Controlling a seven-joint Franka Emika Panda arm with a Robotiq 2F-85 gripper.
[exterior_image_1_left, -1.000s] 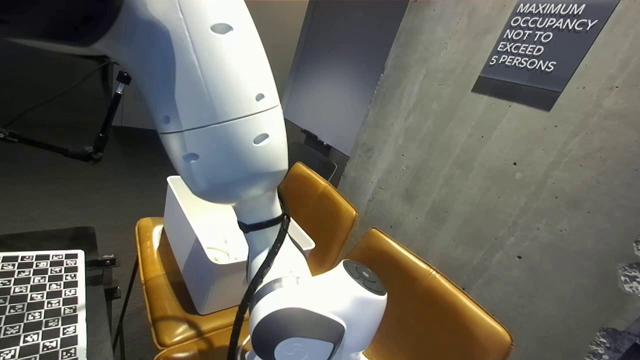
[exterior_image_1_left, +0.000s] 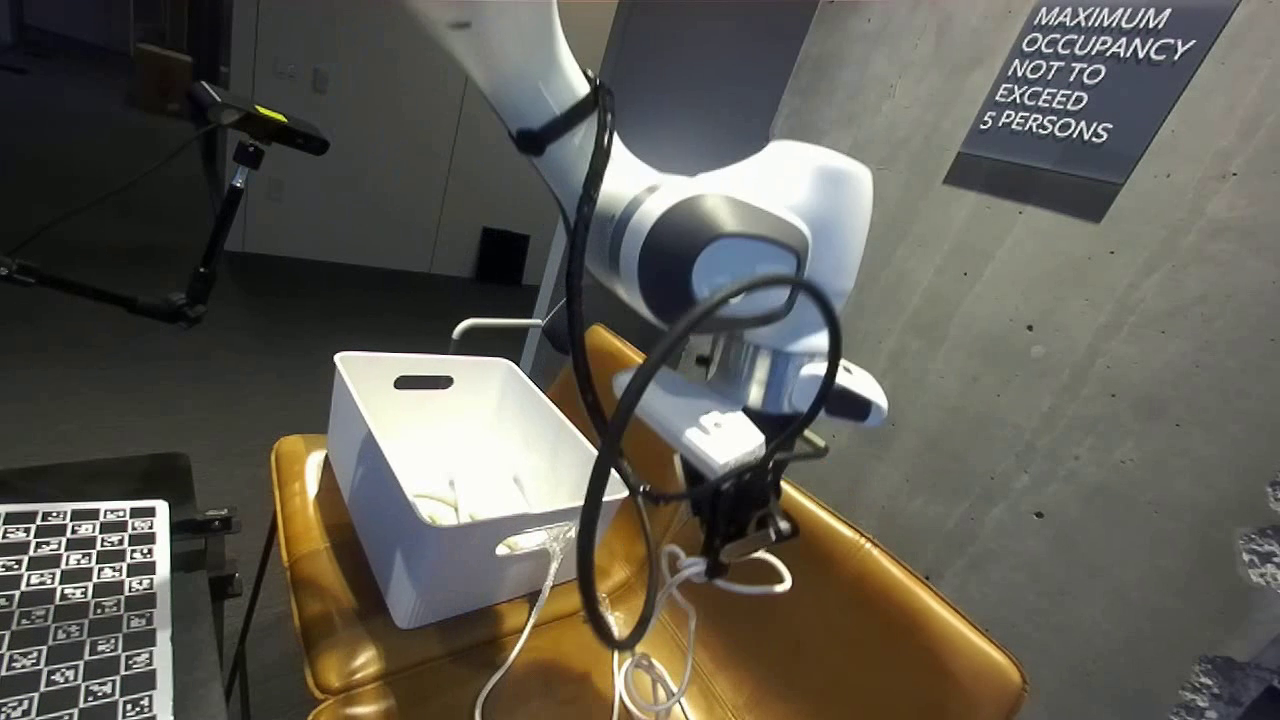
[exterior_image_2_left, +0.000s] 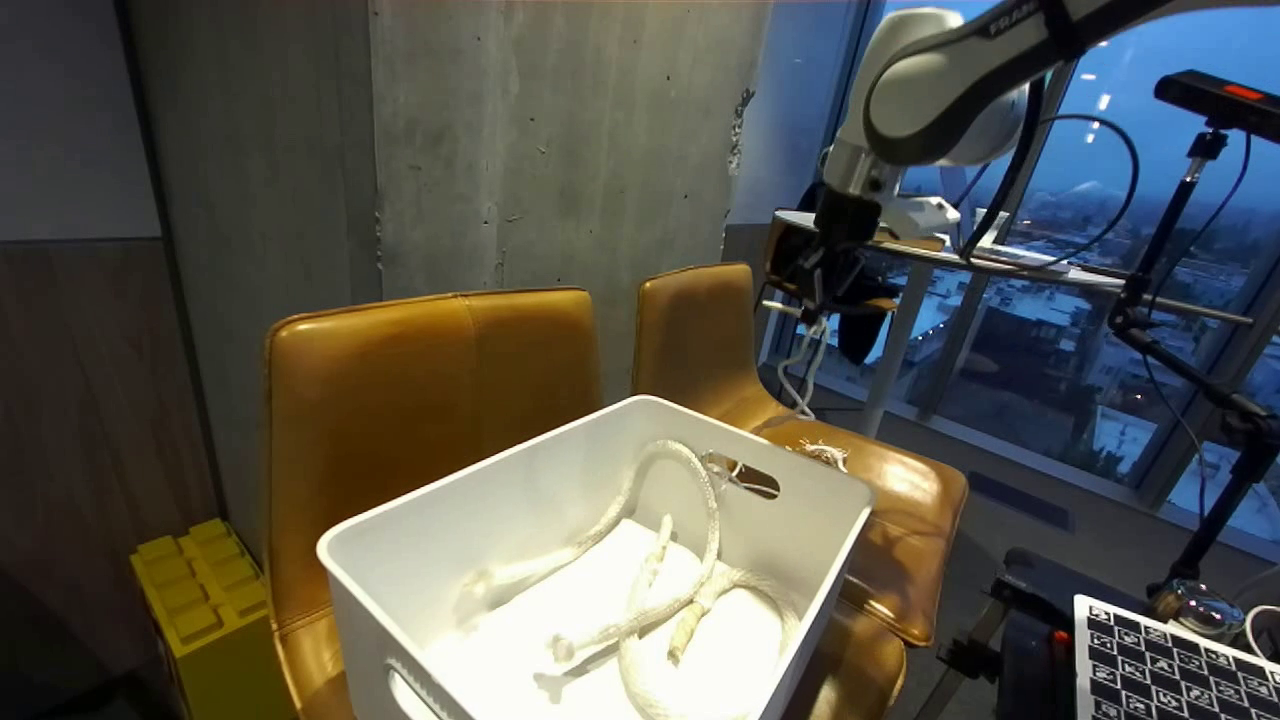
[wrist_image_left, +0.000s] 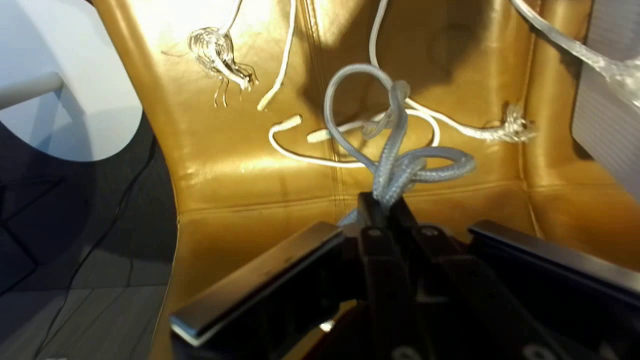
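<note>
My gripper is shut on a knotted pale rope (wrist_image_left: 393, 141), whose loops stick out past the fingertips in the wrist view. It hangs above the tan chair seat (wrist_image_left: 252, 180). Exterior view 2 shows the gripper (exterior_image_2_left: 819, 306) high over the farther chair, strands of the rope (exterior_image_2_left: 806, 366) dangling beneath it. More white cords lie on the seat, one with a frayed end (wrist_image_left: 219, 54), another frayed at its tip (wrist_image_left: 514, 126). Beside this chair stands a white bin (exterior_image_1_left: 468, 576) holding several thick rope pieces (exterior_image_2_left: 708, 588).
A thin cord (exterior_image_1_left: 528, 636) runs out through the bin's handle hole. A checkered board (exterior_image_1_left: 84, 612) lies on a dark stand at the left. Camera arms (exterior_image_2_left: 1188, 216) and the concrete wall (exterior_image_1_left: 1080, 396) flank the chairs. A yellow block (exterior_image_2_left: 216, 612) stands on the floor.
In exterior view 1 the arm has risen and swung back from low in front. The gripper, out of sight before, now shows above the chair with the rope. The bin stands where it was.
</note>
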